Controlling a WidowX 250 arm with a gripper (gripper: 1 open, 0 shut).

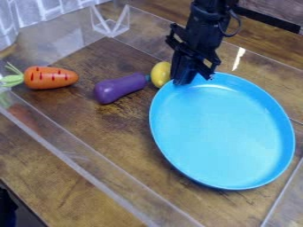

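Observation:
My black gripper (187, 67) reaches down from the top over the back rim of a large blue plate (221, 133), its tip low beside a yellow object (160, 74) that lies just left of it. The fingertips are dark and close together; nothing shows clearly between them. A purple eggplant (120, 88) lies left of the yellow object, and an orange carrot (50, 78) with a green top lies farther left.
The wooden table (83, 151) is clear at the front left. A clear plastic piece (112, 19) stands at the back left. Bare wood shows behind the plate at the right.

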